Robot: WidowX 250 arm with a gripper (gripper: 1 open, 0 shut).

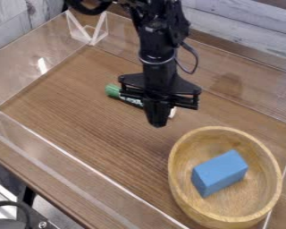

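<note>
The black gripper (159, 111) hangs over the middle of the wooden table (74, 134), shut, with nothing visible between its fingers. Behind it a green and white object (121, 93) lies on the table, partly hidden by the gripper. A light wooden bowl (185, 197) stands at the front right with a blue block (220, 172) inside it.
White objects (88, 31) stand at the back left near the table's edge. The left and middle front of the table are clear, as is the area at the back right. Black cables (17, 210) show at the lower left.
</note>
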